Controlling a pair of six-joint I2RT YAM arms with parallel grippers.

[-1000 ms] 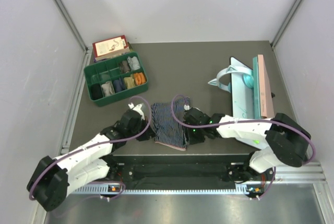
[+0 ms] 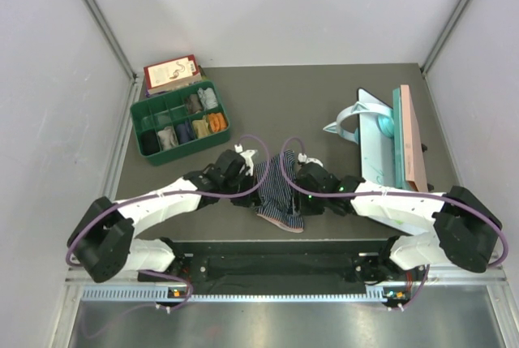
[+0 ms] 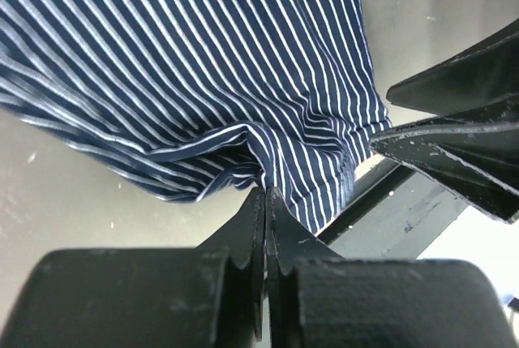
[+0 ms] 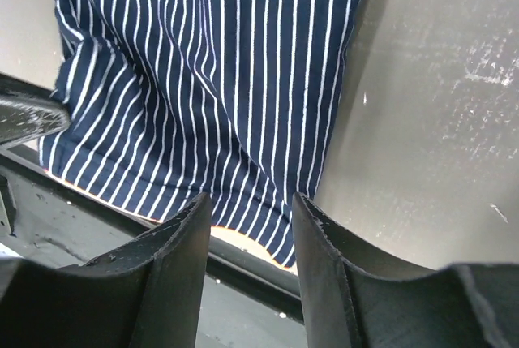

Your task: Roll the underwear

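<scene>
The navy-and-white striped underwear (image 2: 274,186) lies spread and creased on the mat between my arms, its pale waistband toward the front. In the left wrist view my left gripper is shut at a bunched fold of the cloth; whether fabric is between the tips is unclear. My right gripper is part open over the underwear's front end, fingers apart, with cloth visible below and between them.
A green compartment box (image 2: 149,106) with folded items stands back left, boxes (image 2: 170,70) behind it. A white board (image 2: 375,157) with headphones and upright panels occupies the right. The back middle is clear.
My left gripper has moved right and toward the middle, and the underwear has shifted rightward and skewed. The right arm has moved slightly to the right.
</scene>
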